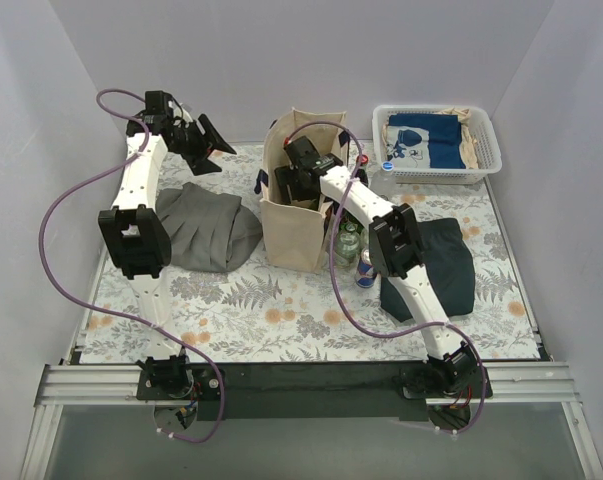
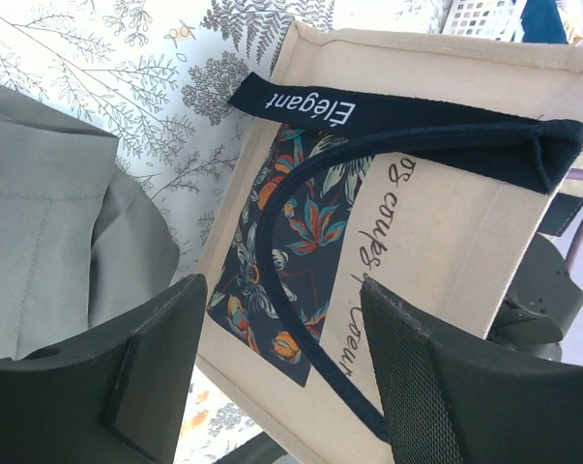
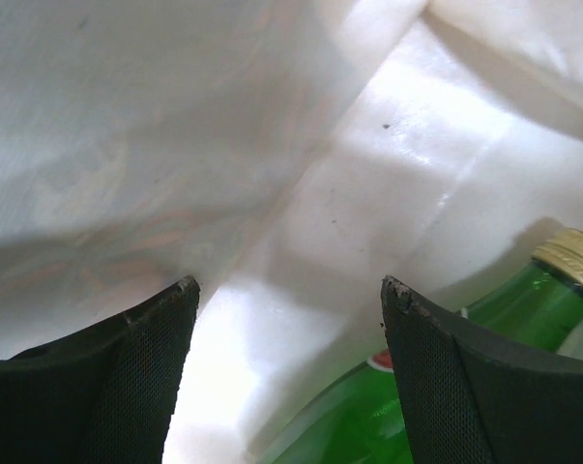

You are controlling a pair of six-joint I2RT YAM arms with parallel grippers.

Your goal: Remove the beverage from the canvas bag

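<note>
The cream canvas bag (image 1: 293,238) stands upright mid-table, its mouth upward. My right gripper is down inside it, open, with pale lining and part of a green bottle showing between its fingers. A green glass bottle (image 3: 354,420) with a gold cap (image 3: 573,259) lies slanted within the bag, partly behind the right-hand finger in the right wrist view. Left of the bag, my left gripper (image 1: 225,160) hangs with its fingers apart and empty. The left wrist view has the bag's printed side and dark handle (image 2: 272,251) beyond the fingers.
Several drinks crowd the bag's right side, among them a blue can (image 1: 366,268) and a blue-capped bottle (image 1: 385,180). A white basket (image 1: 486,150) with cloth sits back right. Grey cloth (image 1: 203,228) lies left, dark cloth (image 1: 441,270) right. Table front is bare.
</note>
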